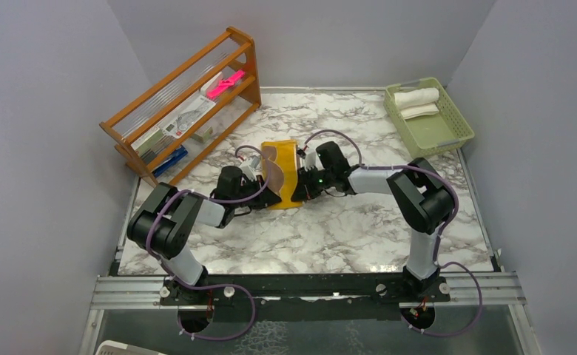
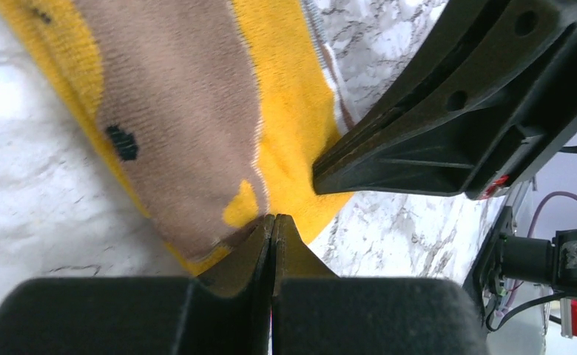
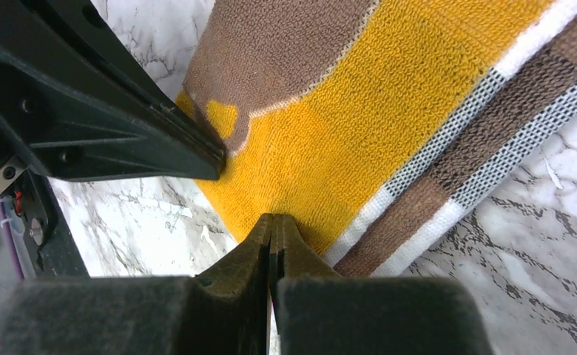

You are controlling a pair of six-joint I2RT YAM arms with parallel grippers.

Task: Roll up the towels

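Note:
A yellow and brown towel (image 1: 288,159), folded into a narrow strip, lies on the marble table between my arms. Over its near end are my left gripper (image 1: 277,202) and, just to the right, my right gripper (image 1: 300,198). In the left wrist view the shut left fingertips touch the brown and yellow cloth (image 2: 189,140) at its near edge. The right wrist view has the right fingertips (image 3: 265,225) shut against the yellow cloth (image 3: 345,133), beside a white and brown striped border. Between either pair of fingers, no cloth shows clearly.
At the back right stands a green basket (image 1: 448,137) holding white rolled towels (image 1: 416,97). A wooden rack (image 1: 180,100) with boxes and a pink item (image 1: 226,83) fills the back left. Front and right of the table are bare.

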